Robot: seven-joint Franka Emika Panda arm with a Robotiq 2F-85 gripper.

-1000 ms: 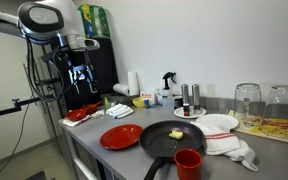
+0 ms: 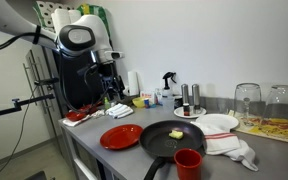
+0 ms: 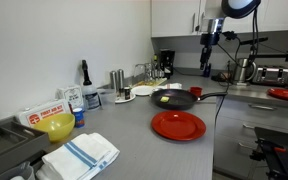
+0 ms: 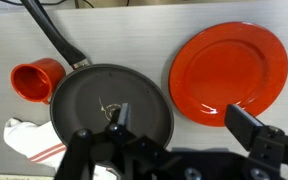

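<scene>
My gripper hangs open above the counter, nothing between its fingers. In the wrist view it stands over the area between a black frying pan (image 4: 84, 95) and a red plate (image 4: 229, 70). A small yellow item (image 2: 176, 134) lies in the pan, mostly hard to make out from above. Close to the pan's handle is a red mug (image 2: 188, 163), upright. The red plate sits flat and empty beside the pan, on the side nearer the arm in exterior view 1.
A white towel (image 2: 222, 141) lies beside the pan, and a white plate (image 2: 218, 122) is behind it. Glass jars (image 2: 248, 98) and silver shakers (image 2: 186, 101) stand along the wall. In exterior view 2, a yellow bowl (image 3: 56, 126) and striped towel (image 3: 81, 156) occupy the near end.
The arm has swung rightward in exterior view 1 and come down a little, toward the red plate. The pan, mug and plate have stayed where they were.
</scene>
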